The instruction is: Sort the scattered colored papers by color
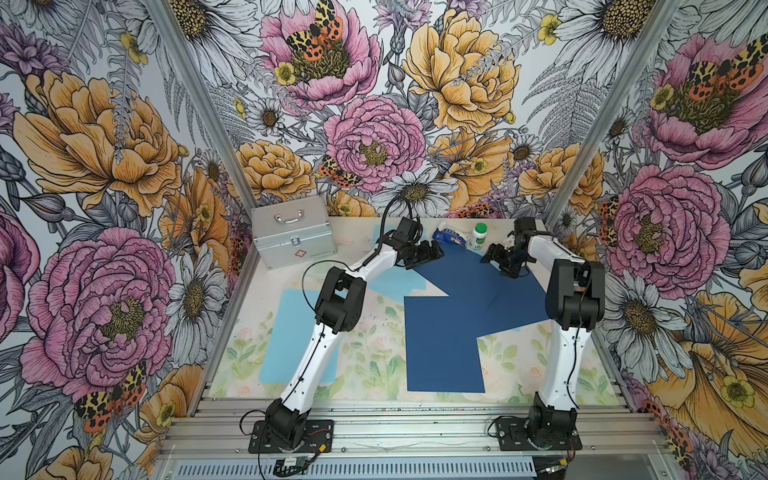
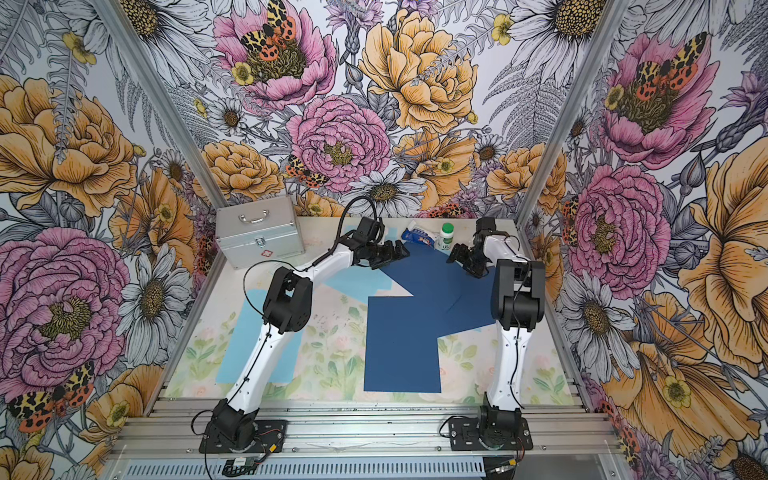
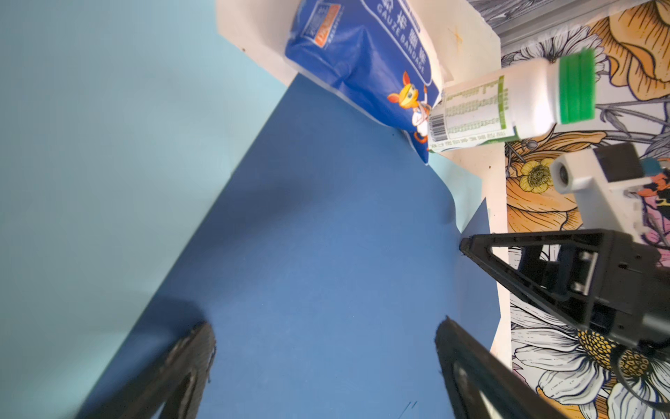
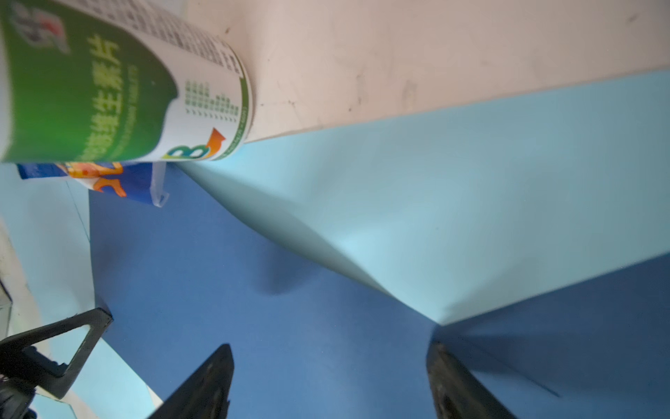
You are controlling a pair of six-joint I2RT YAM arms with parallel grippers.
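Several dark blue sheets overlap at the middle and right of the table; the front blue sheet (image 1: pixel 444 352) lies flat, and the back blue sheet (image 3: pixel 328 230) has a raised edge near the bottle. Light blue paper shows as a front-left sheet (image 1: pixel 280 344), a back-left sheet (image 3: pixel 118 104) and a sheet (image 4: pixel 502 188) partly under the dark blue ones. My left gripper is open over the left edge of the back blue sheet. Above the corner where dark blue edges meet light blue paper, my right gripper stands part open, nothing seen between its fingers.
A blue gauze bandage packet (image 3: pixel 370 63) and a white bottle with a green cap (image 1: pixel 479 235) stand at the back edge of the blue paper, close to both grippers. A silver case (image 1: pixel 294 240) occupies the back left corner. Bare table shows at front centre.
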